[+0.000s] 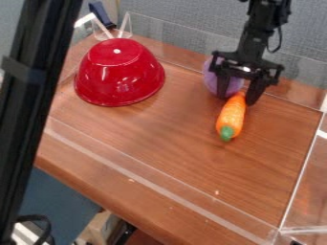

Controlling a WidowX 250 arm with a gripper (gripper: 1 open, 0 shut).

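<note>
My black gripper (pixel 238 78) hangs at the back right over a purple object (pixel 212 80), which it partly hides. An orange toy carrot (pixel 231 116) with a green end lies on the wooden table (pixel 153 172), just below the fingers; I cannot tell whether they touch it or whether they are open or shut.
A red upturned bowl (pixel 119 75) sits at the back left. Clear low walls edge the table, and a black post fills the left side of the view. The middle and front of the table are clear.
</note>
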